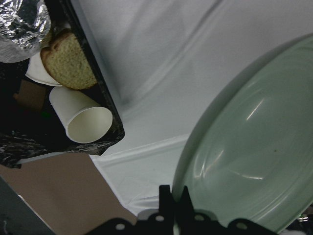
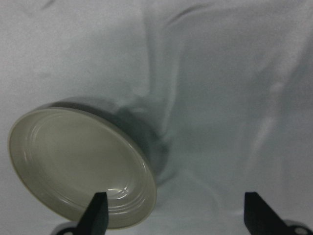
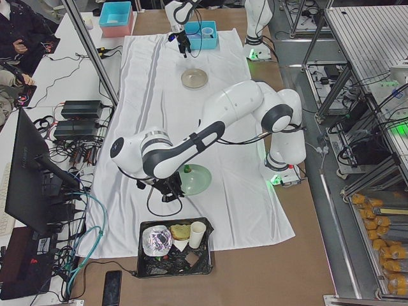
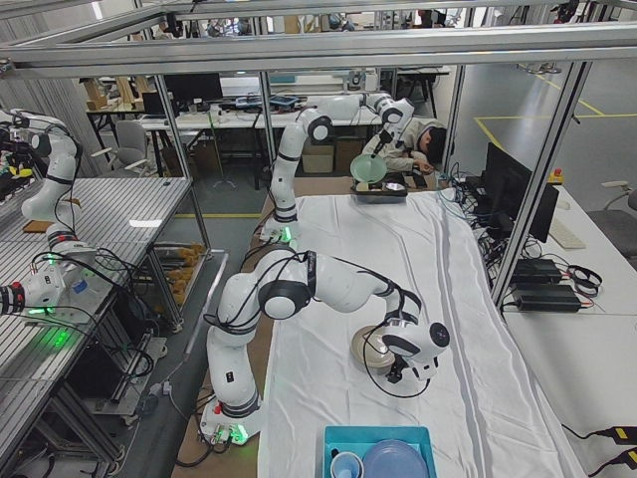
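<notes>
My left gripper is shut on the rim of a pale green plate [image 1: 249, 147], raised near the black tray [image 3: 175, 268] in the camera left view. The tray holds a foil-covered item [image 1: 19, 27], bread [image 1: 68, 61] and a white paper cup [image 1: 88, 122]. My right gripper is open over the white cloth, above and beside a beige plate [image 2: 78, 161], with nothing between its fingers.
A blue bin [image 4: 376, 438] with a blue plate and a cup sits at the far end of the cloth [image 2: 230, 98] from the tray. Monitor, cables and metal frames line the sides.
</notes>
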